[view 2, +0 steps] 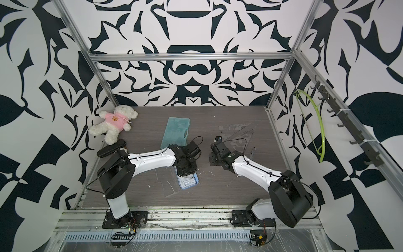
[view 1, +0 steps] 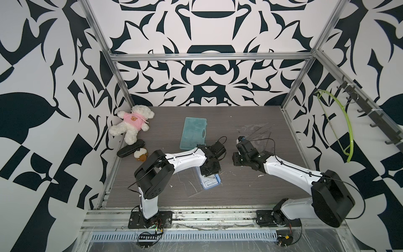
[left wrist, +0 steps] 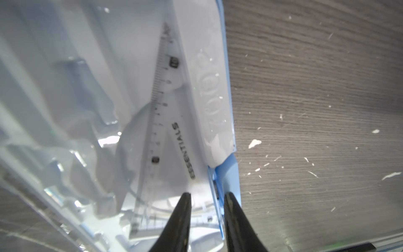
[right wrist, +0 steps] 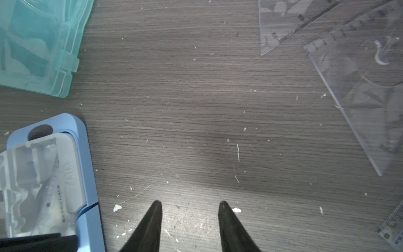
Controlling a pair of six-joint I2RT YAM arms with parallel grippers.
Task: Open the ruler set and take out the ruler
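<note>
The blue-rimmed ruler case point(right wrist: 89, 168) lies on the table in front of the left arm, mostly covered by that arm in the top views. Inside its clear moulded tray point(left wrist: 205, 84) is a transparent set square point(left wrist: 174, 138) with black scale marks and the word ESSENTIALS. My left gripper straddles the case's right side, shut on its thin blue edge near the latch point(left wrist: 228, 178). To the right, above bare table, my right gripper hangs open with nothing between its fingers.
A closed teal case point(view 1: 194, 132) lies behind the blue one. Loose clear set squares point(right wrist: 356, 84) rest on the table at the right, with a clear scale piece point(right wrist: 393, 229) near them. Thin clear plastic point(view 1: 189, 185) lies left of the blue case. A teddy bear point(view 1: 133, 121) sits back left.
</note>
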